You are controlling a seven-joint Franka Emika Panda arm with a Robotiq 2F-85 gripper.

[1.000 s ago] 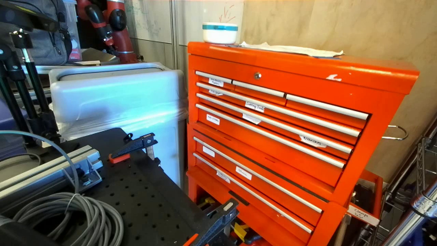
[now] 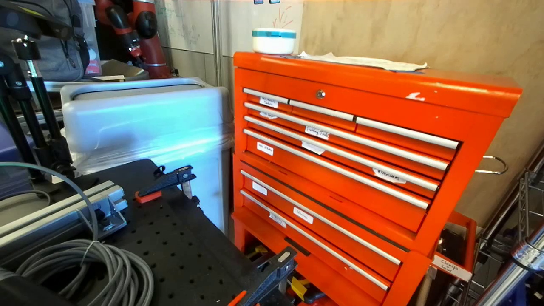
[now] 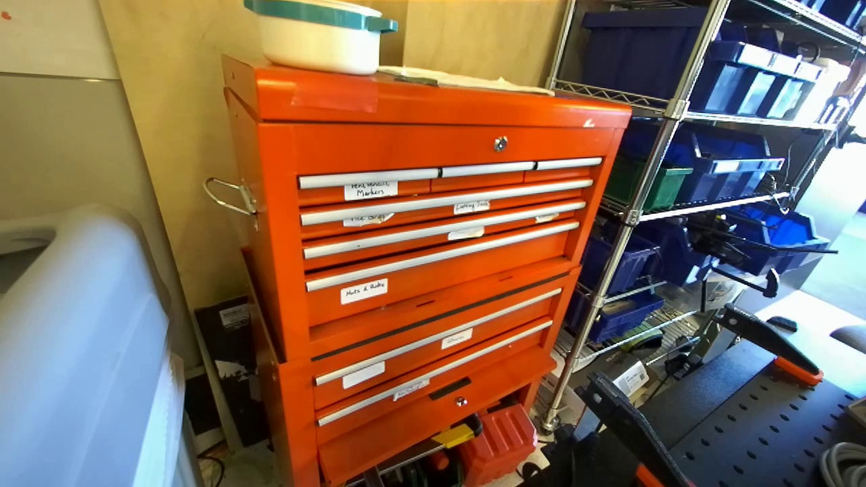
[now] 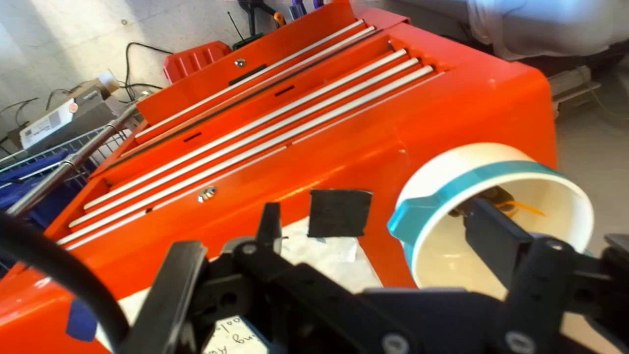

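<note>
A white pot with a teal rim band and handles (image 4: 427, 215) stands upright on the left end of the red tool chest's top (image 2: 352, 65), as seen in exterior view 1. Its open mouth faces the wrist camera; inside lie a dark brown item and an orange strip (image 4: 522, 206), partly hidden. My gripper is open with nothing between its fingers. One finger (image 4: 494, 239) overlaps the pot's mouth in the wrist view, the other shows over the chest top. Two small dark shapes, apparently fingertips (image 2: 259, 1), appear high above the pot in exterior view 1.
A pale cloth (image 2: 357, 62) lies on the chest beside the pot, and a black square patch (image 4: 340, 213) shows near it. All the chest's drawers (image 3: 438, 219) look closed. A wire shelf with blue bins (image 3: 735, 166) and a black perforated bench (image 2: 168, 234) stand nearby.
Two small dark shapes, apparently my fingertips, have come into exterior view 1 at the top edge above the pot. Pot, cloth and chest have not moved.
</note>
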